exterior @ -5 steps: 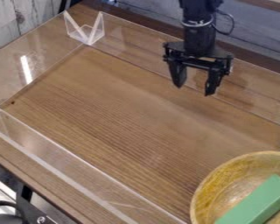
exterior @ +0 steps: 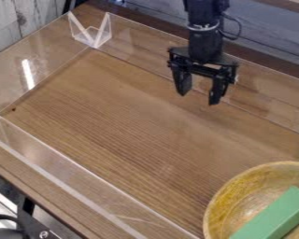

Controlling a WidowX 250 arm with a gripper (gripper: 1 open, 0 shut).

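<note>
A black robot gripper [exterior: 201, 86] hangs from the arm at the back centre, open, with two dark fingers spread above the wooden tabletop [exterior: 127, 131]. I see nothing between its fingers. At the bottom right sits a round yellow bowl [exterior: 224, 204] holding a green block [exterior: 272, 219], well away from the gripper.
A clear, angular plastic object [exterior: 91, 29] stands near the back left corner. Dark cables lie beyond the table edge at the bottom left. The middle and left of the tabletop are clear.
The gripper has shifted slightly to the left and a little downward in the view. The bowl and block look unmoved.
</note>
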